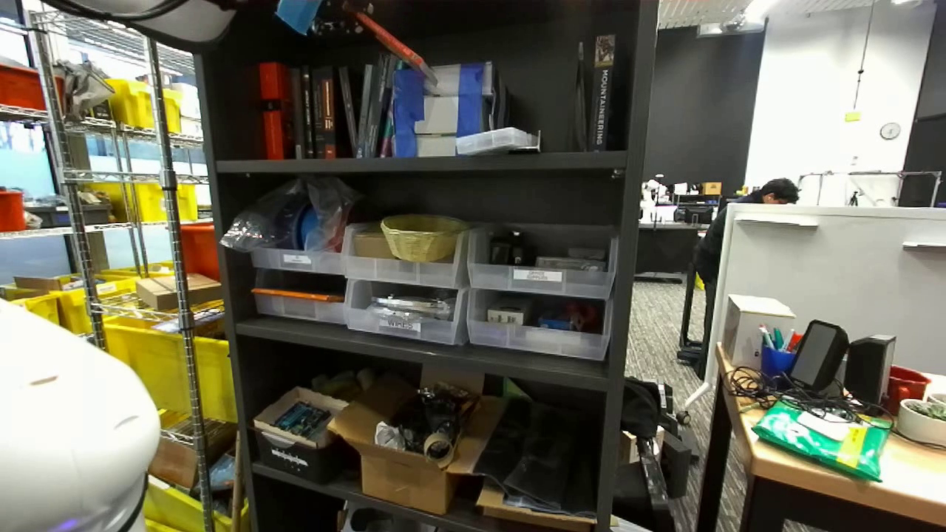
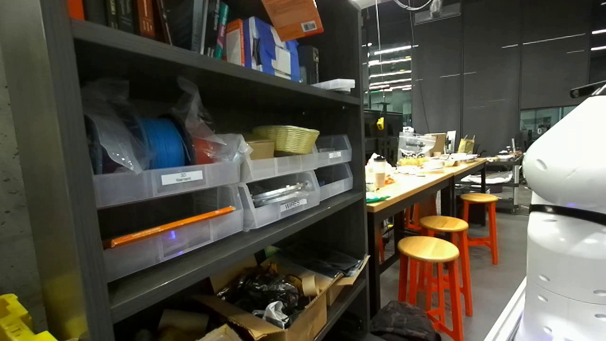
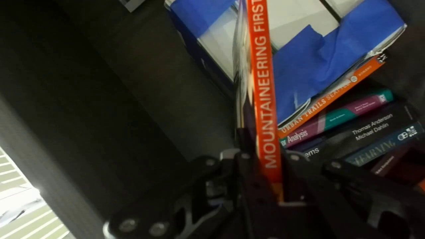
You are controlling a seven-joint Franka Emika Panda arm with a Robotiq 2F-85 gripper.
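An orange-spined book (image 3: 265, 91) lettered "MOUNTAINEERING FIRST" is clamped in my gripper, its spine facing the wrist camera. The same book (image 1: 395, 43) slants down toward the white boxes in exterior view 1, where part of the gripper (image 1: 341, 13) shows at the top edge. Exterior view 2 has the book's orange cover (image 2: 295, 17) tilted above the top book shelf, near the blue-taped boxes; the gripper is out of that view. Whether the book touches the boxes I cannot tell.
White boxes with blue tape (image 1: 440, 97) stand mid-shelf beside a row of books (image 1: 329, 111). To their right lies a clear plastic case (image 1: 497, 140). A dark "MOUNTAINEERING" book (image 1: 602, 93) stands at the right end, with free shelf (image 1: 559, 160) before it.
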